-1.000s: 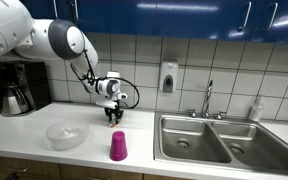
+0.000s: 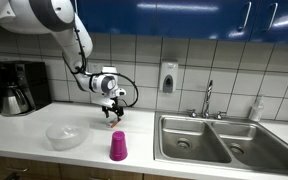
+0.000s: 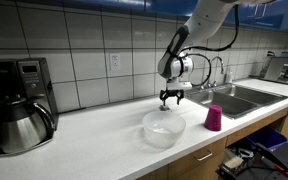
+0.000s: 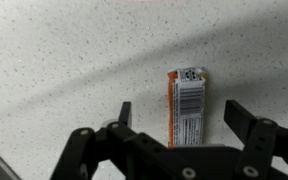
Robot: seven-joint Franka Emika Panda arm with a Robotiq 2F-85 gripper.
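Observation:
A small orange packet with a white barcode label (image 4: 190,105) lies flat on the speckled counter in the wrist view. My gripper is open above it, one dark finger on either side, and the packet sits a bit nearer the right finger. Its lower end is hidden behind the gripper. In exterior view 1 the gripper (image 2: 113,110) points down over the packet (image 2: 114,123), towards the back of the counter. Exterior view 2 shows the gripper (image 3: 172,97) beyond the clear bowl, too small for detail.
A translucent bowl (image 2: 67,135) stands at the front left and a magenta cup (image 2: 118,147) at the front. To the right is a double steel sink (image 2: 192,142) with a faucet (image 2: 207,100). A coffee maker (image 3: 23,108) stands at the left. Free counter lies around the packet.
The arm's bend has shifted left and clearly up in exterior view 1, with the gripper body a little left. The packet stays on the counter; bowl and cup have not moved.

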